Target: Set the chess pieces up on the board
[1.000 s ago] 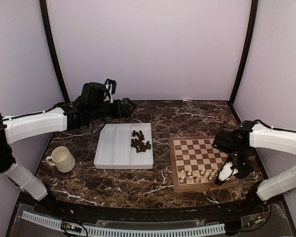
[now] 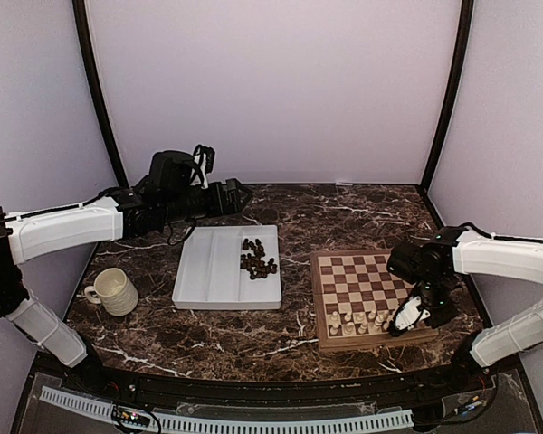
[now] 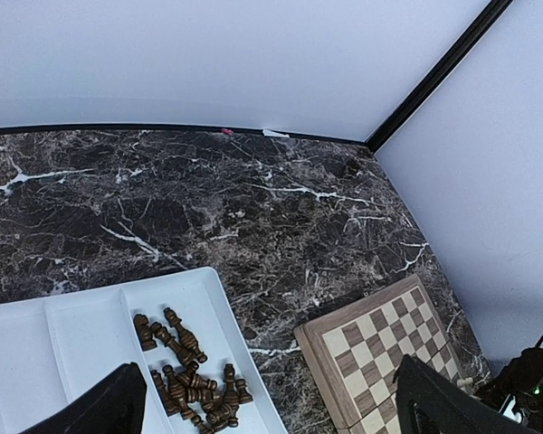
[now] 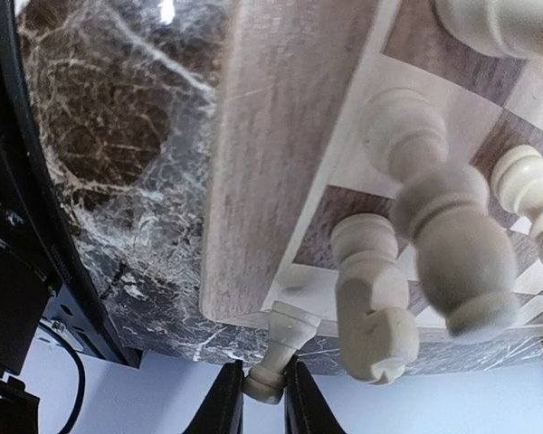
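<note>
The wooden chessboard [image 2: 366, 280] lies on the right of the table, with white pieces [image 2: 348, 325] standing in rows along its near side. In the right wrist view, my right gripper is shut on the head of a small white piece [image 4: 288, 330]. That piece tilts a little, its base over the corner square; whether it touches the board I cannot tell. Right beside it stands a white knight [image 4: 369, 289]. Dark brown pieces [image 3: 195, 389] lie heaped in the white tray [image 3: 90, 316]. High over the tray's far side, my left gripper hangs open and empty.
A cream mug [image 2: 116, 291] stands at the table's left. Taller white pieces [image 4: 457, 244] crowd the squares near my right fingers. Bare marble [image 2: 294, 217] lies behind the board, and the tray's two left compartments are empty.
My right gripper has shifted slightly to the left along the board's near edge. The left arm, tray and brown pieces look the same.
</note>
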